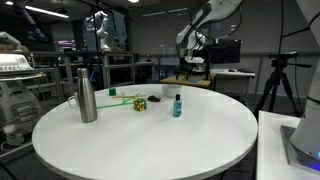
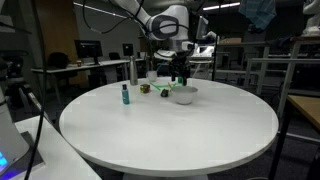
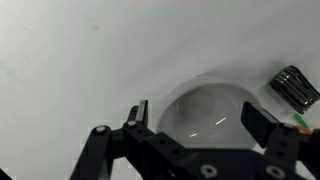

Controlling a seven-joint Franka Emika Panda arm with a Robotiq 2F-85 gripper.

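My gripper [image 2: 181,70] hangs above the pale bowl [image 2: 184,96] at the right of the round white table. From exterior view 1 the gripper [image 1: 192,65] appears high over the table's far side, clear of the bowl [image 1: 171,87]. Looking down in the wrist view, the bowl [image 3: 212,108] lies below the gripper. The fingers are spread wide, one [image 3: 141,114] on each side, and no object shows between them. The gripper partly covers the bowl's lower part.
Around the table stand a steel thermos [image 1: 87,97], a teal bottle [image 1: 177,106], a colourful cube [image 1: 140,104] and a green object [image 1: 112,92]. A black ridged object [image 3: 296,89] lies close to the bowl. The table's front half is bare.
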